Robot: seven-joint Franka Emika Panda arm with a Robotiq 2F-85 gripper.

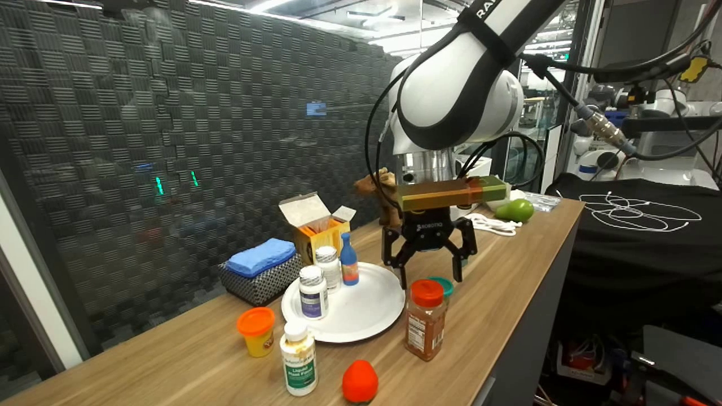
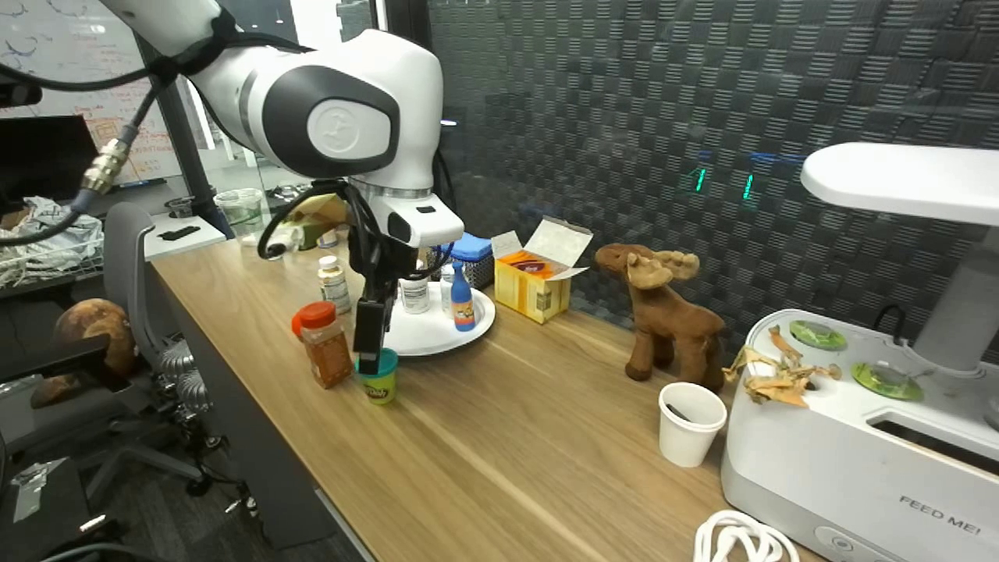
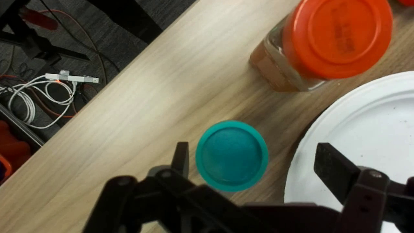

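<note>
My gripper is open above the table, its fingers pointing down. In the wrist view, a small tub with a teal lid lies below and between the spread fingers, nearer the left one; nothing is held. From the other side, that tub shows a yellow-green body upright on the wood, partly behind a finger. Close to it stands a spice jar with a red lid, which hides most of the tub in the first exterior view. The white plate is on the tub's other side, under the right finger in the wrist view.
On the plate are two white bottles and a blue bottle. An orange-lidded tub, a plant food bottle and a red object stand nearby. A paper cup and toy moose are farther off. Mid-table wood is clear.
</note>
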